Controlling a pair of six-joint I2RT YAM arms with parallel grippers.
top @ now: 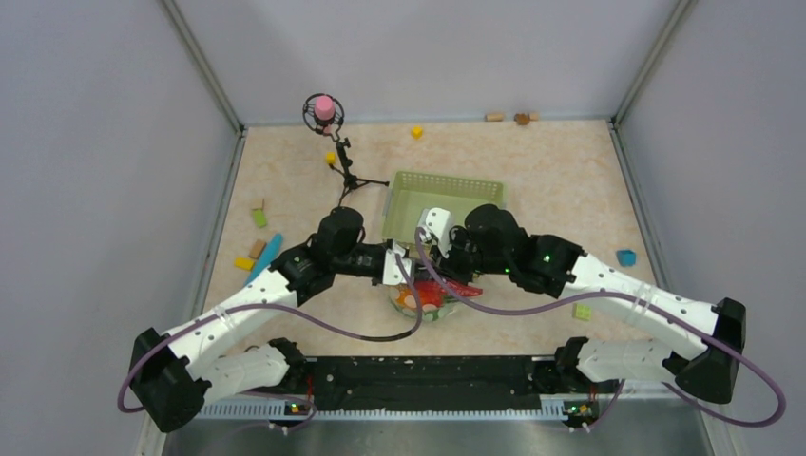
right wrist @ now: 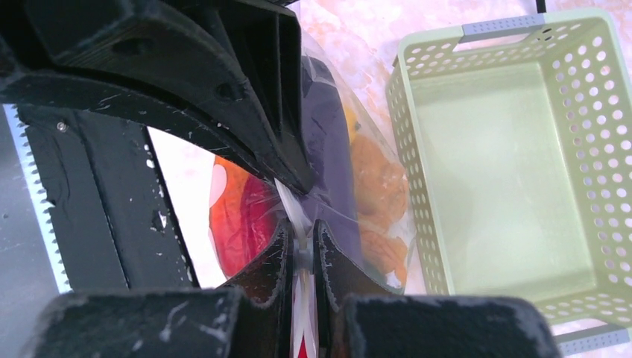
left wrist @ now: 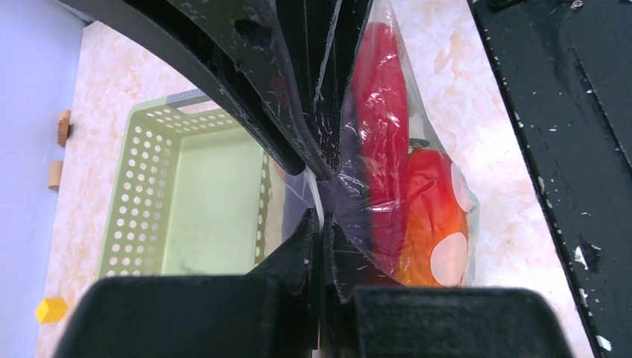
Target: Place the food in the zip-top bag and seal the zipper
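Observation:
The zip bag (top: 423, 299) sits below my two grippers in the top view, holding red and orange peppers (left wrist: 425, 201), a purple item (right wrist: 328, 142) and tan food (right wrist: 376, 183). In the left wrist view my left gripper is shut at the pale zipper strip (left wrist: 313, 186). In the right wrist view my right gripper is shut on that strip, close beside the other gripper's dark fingers. The bag's far side is partly hidden by the fingers.
The empty green basket (top: 447, 190) stands just behind the bag. A black stand (top: 347, 176) is at the back left. Small blocks lie along the table's sides, and the black front edge is near the bag.

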